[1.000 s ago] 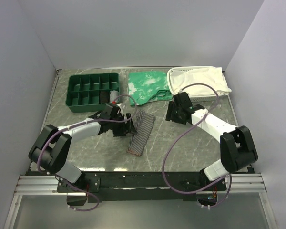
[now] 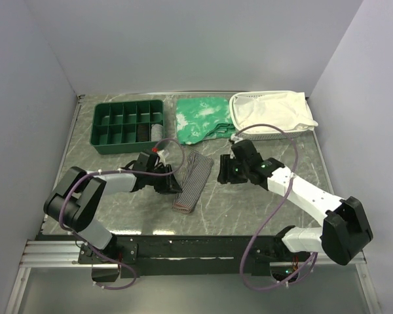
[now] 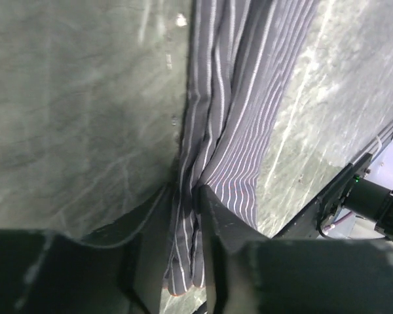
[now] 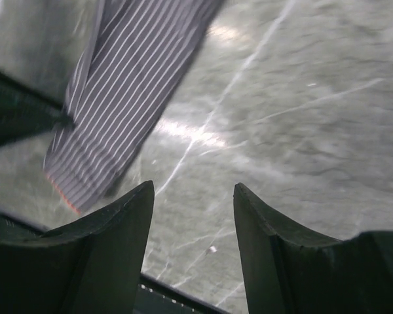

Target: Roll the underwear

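Note:
Grey striped underwear (image 2: 196,180), folded into a long strip, lies diagonally on the marble table (image 2: 118,209). My left gripper (image 2: 174,188) is at its left edge near the lower end; in the left wrist view its fingertips (image 3: 209,203) touch the cloth's folds, and how far they are closed is unclear. My right gripper (image 2: 228,170) stands open to the right of the underwear, over bare table, with nothing between its fingers in the right wrist view.
A green divided box (image 2: 111,144) holding rolled items is at back left. Green cloth (image 2: 196,118) lies at back middle; a white basket (image 2: 268,136) with white cloth is at back right. The right side of the table's middle is clear.
My left gripper has moved down along the underwear toward its lower end. My right gripper has moved down and left, nearer the underwear.

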